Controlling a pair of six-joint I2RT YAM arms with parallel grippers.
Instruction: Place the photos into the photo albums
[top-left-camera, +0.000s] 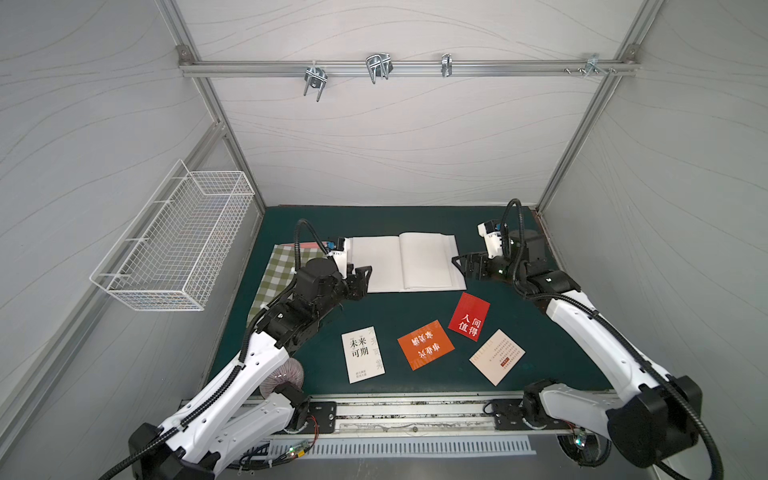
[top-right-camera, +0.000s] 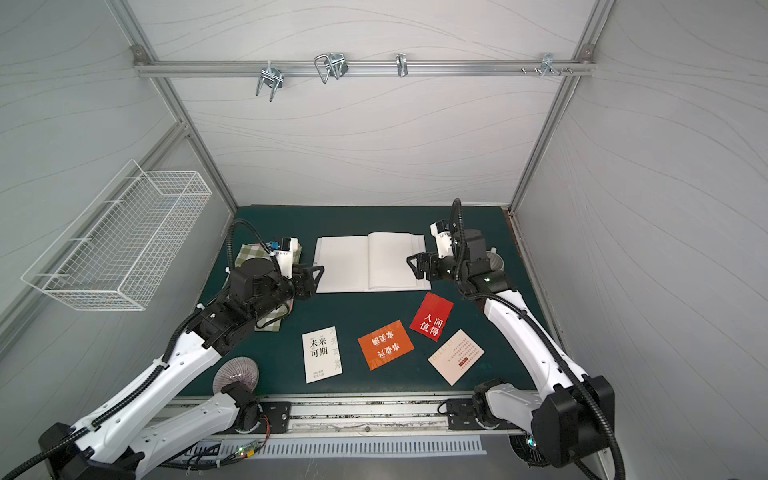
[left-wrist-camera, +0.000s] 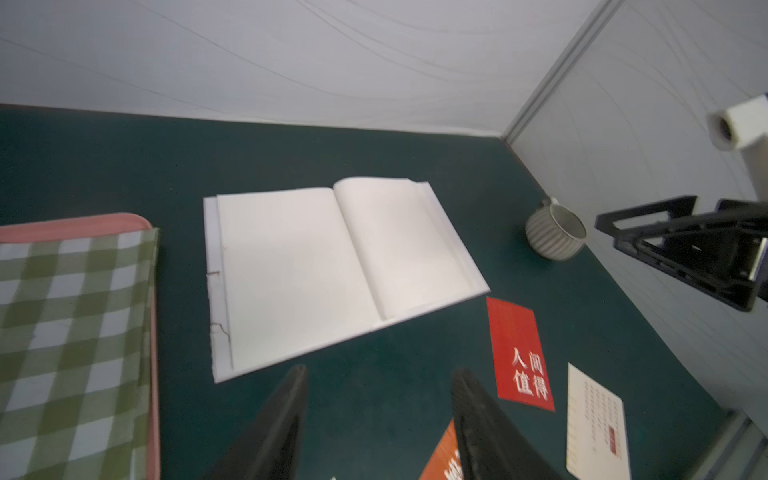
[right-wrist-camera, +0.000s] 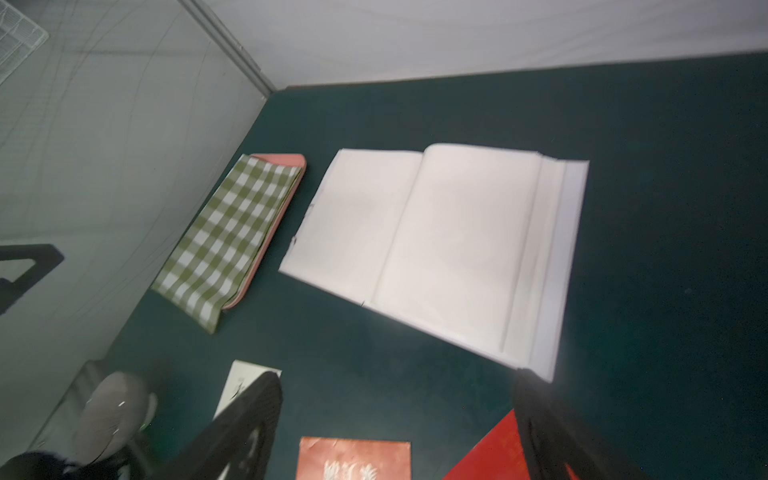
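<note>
An open white album (top-left-camera: 372, 264) lies at the back centre. Four cards lie in front of it: white (top-left-camera: 363, 354), orange (top-left-camera: 425, 345), red (top-left-camera: 469, 317) and beige (top-left-camera: 497, 357). My left gripper (top-left-camera: 360, 276) hangs above the album's left front side, its fingers apart in the left wrist view, nothing between them. My right gripper (top-left-camera: 464, 264) is raised by the album's right edge, its fingers likewise apart and empty in the right wrist view.
A checked cloth (left-wrist-camera: 68, 320) on a pink tray lies left of the album. A ribbed cup (left-wrist-camera: 554, 233) stands at the right. A wire basket (top-left-camera: 172, 248) hangs on the left wall. The back strip of the table is otherwise clear.
</note>
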